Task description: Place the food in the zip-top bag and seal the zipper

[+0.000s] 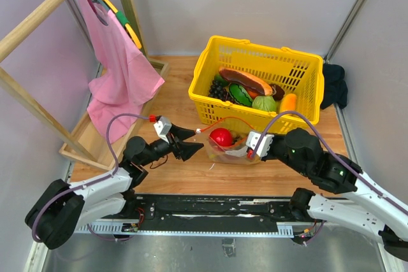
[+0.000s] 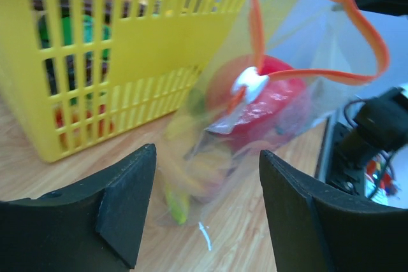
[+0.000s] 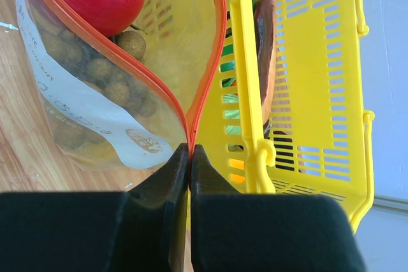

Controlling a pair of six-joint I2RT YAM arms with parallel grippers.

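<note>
A clear zip top bag (image 1: pixel 223 157) with an orange-red zipper rim stands on the table, its mouth gaping. Inside it lie a red round fruit and several brown balls, plus a yellow-green piece (image 2: pixel 177 202) seen through the plastic in the left wrist view. My right gripper is shut on one corner of the bag's rim, where both zipper strips meet. My left gripper (image 1: pixel 200 141) is open beside the bag's left side, nothing between its fingers; the bag appears beyond them.
Right behind the bag stands a yellow basket (image 1: pixel 207 107) of toy produce. At the left, a wooden rack (image 1: pixel 83 146) carries a hanging pink cloth (image 1: pixel 121 78). Some dark cloth (image 1: pixel 334 85) lies right of the basket. Bare table shows in front of the bag.
</note>
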